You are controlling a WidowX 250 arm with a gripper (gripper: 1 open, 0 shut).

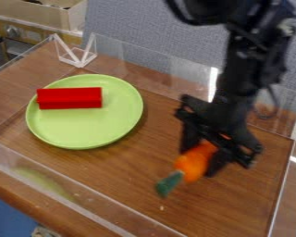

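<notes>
My black gripper (216,148) is at the centre right of the camera view, blurred, shut on an orange carrot (194,159) with a green top that points down and to the left. It is held to the right of a green plate (89,130), on which a red block (69,98) lies toward the back left.
The wooden table (126,185) is clear in front of the plate and around the gripper. A clear low barrier runs along the back and front, with a clear triangular plastic bracket (77,54) at the back left corner and a box (33,18) beyond.
</notes>
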